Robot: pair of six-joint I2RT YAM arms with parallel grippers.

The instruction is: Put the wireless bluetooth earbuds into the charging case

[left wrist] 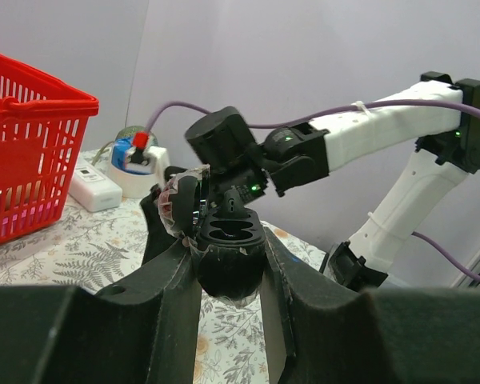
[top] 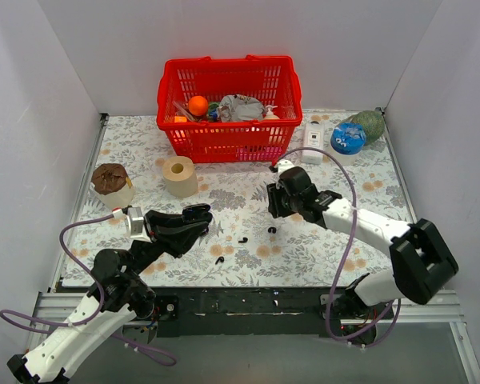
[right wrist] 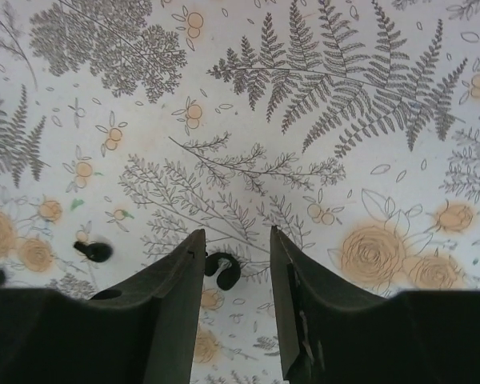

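Note:
The black charging case (left wrist: 230, 268), its lid raised and empty sockets showing, is shut between the fingers of my left gripper (top: 198, 222) over the left part of the table. Small black earbuds lie loose on the patterned cloth: one (top: 272, 230) right of centre, another (top: 242, 240) in the middle, a third (top: 219, 260) nearer the front. My right gripper is open above the cloth with nothing between its fingers. In the right wrist view, an earbud (right wrist: 228, 276) shows on the cloth below, partly covered by the left finger.
A red basket (top: 224, 144) stands at the back. A tape roll (top: 180, 176) and a brown-topped container (top: 112, 186) are at left; a white box (top: 313, 144) and a blue-topped tub (top: 348, 140) are at back right. Cloth around the earbuds is clear.

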